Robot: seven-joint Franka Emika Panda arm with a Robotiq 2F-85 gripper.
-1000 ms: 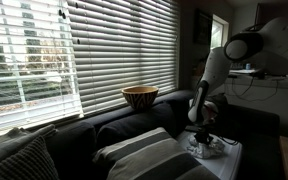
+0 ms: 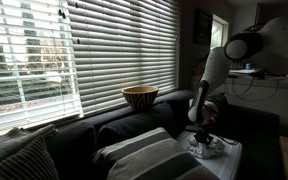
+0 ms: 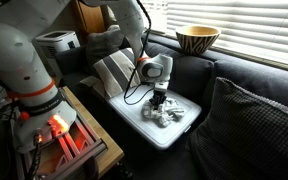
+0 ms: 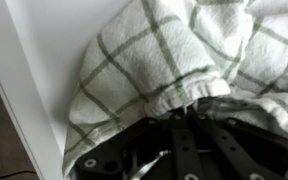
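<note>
A white cloth with grey-green check lines [image 4: 144, 60] lies crumpled and fills much of the wrist view. My gripper points down at it, its fingers shut on a fold of the cloth. In exterior view 2 the cloth [image 3: 166, 113] rests bunched on a white tray [image 3: 134, 122], and the gripper [image 3: 158, 100] reaches its upper edge. Seen from exterior view 1, the gripper [image 2: 201, 136] is low over the cloth [image 2: 208, 149]. The fingertips are largely hidden by the fabric.
The tray sits on a dark sofa [image 3: 229, 135]. A striped pillow [image 3: 114, 72] stands beside it. Up on the sofa back is a patterned bowl [image 3: 197, 40], in front of the window blinds [image 3: 254, 25]. The tray's near left corner is bare.
</note>
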